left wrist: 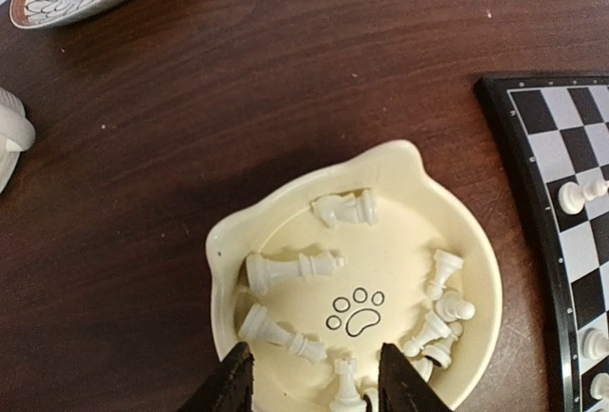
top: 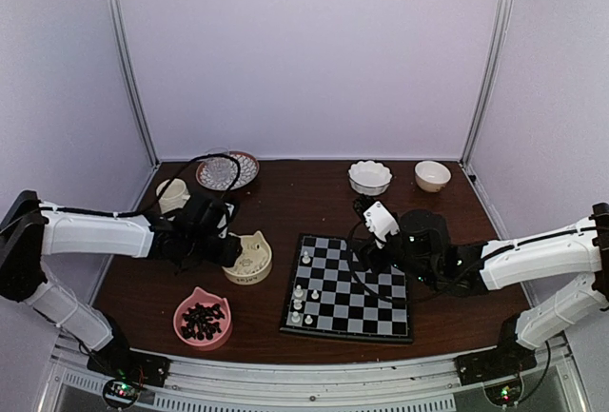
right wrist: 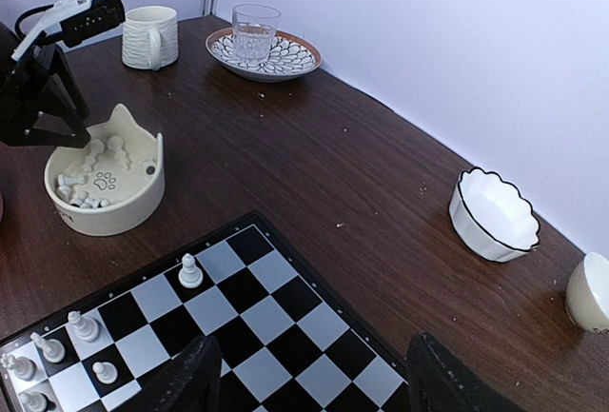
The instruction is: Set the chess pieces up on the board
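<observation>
My left gripper is open above the cream cat bowl (top: pixel 247 269), where white pieces lie on their sides, including a knight (left wrist: pixel 343 206) and a tall piece (left wrist: pixel 285 271). The chessboard (top: pixel 371 312) has several white pieces standing along its left part, among them a pawn (right wrist: pixel 189 274). My right gripper hangs open over the board, nothing between its fingers. A pink bowl (top: pixel 217 334) of black pieces sits at the front left.
A mug (right wrist: pixel 138 41), a patterned plate with a glass (right wrist: pixel 251 33) and two white bowls (right wrist: pixel 490 217) stand along the back. The table between them and the board is clear.
</observation>
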